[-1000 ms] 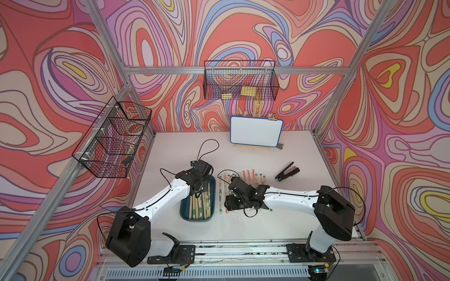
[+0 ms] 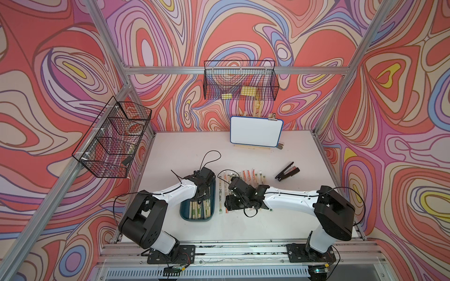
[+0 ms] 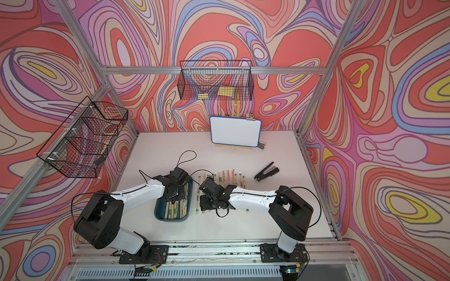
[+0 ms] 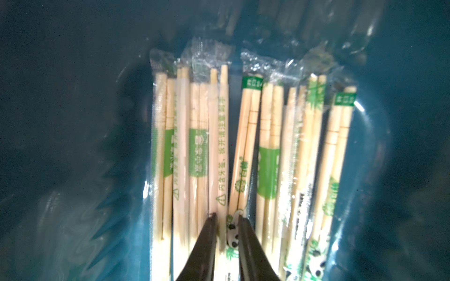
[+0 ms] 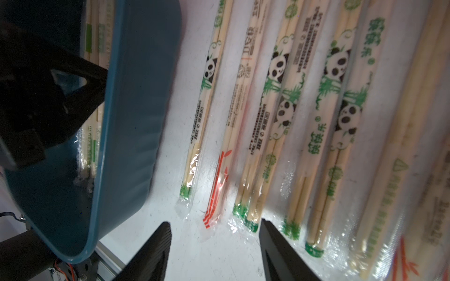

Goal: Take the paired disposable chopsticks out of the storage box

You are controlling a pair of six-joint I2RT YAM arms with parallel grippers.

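The dark blue storage box [image 2: 181, 214] holds several pairs of wrapped chopsticks lying side by side. My left gripper is down inside it, its fingers drawn close together. A panda-printed wrapped pair [image 4: 241, 173] and a plain-wrapped pair [image 4: 222, 140] run down between or just beneath the fingertips; whether they are gripped cannot be told. In the right wrist view my right gripper stands open over the table beside the box, with nothing between its fingers. The nearest table pairs, including a panda-printed packet [image 5: 206, 89], lie beyond its tips.
Several wrapped pairs lie in a row right of the box, among them a red-marked packet [image 5: 229, 140]. A black stapler [image 2: 287, 171] rests farther right, and a whiteboard [image 2: 256, 131] stands at the back. The table's front strip [image 2: 262, 228] is clear.
The left arm has come forward and lower, bringing its gripper from the box's far end deeper over the chopsticks. In the top left view the right arm looks unmoved.
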